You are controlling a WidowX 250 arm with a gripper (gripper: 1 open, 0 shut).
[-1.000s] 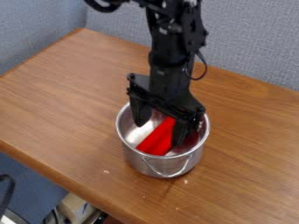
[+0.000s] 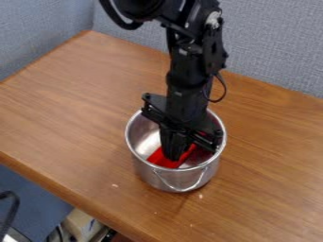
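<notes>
A silver metal pot (image 2: 179, 178) with a side handle stands on the wooden table. Inside it lies a red object (image 2: 164, 158), partly covered by my black gripper (image 2: 176, 149), whose fingers reach down into the pot. The fingertips are close together over the red object; whether anything is between them is hard to see.
The wooden table (image 2: 70, 113) is clear to the left and right of the pot. Grey walls stand behind. At the lower left, past the table's edge, are some cables and small items.
My gripper's fingers have come together from a wide spread across the pot to a narrow shape at its middle, over the red object.
</notes>
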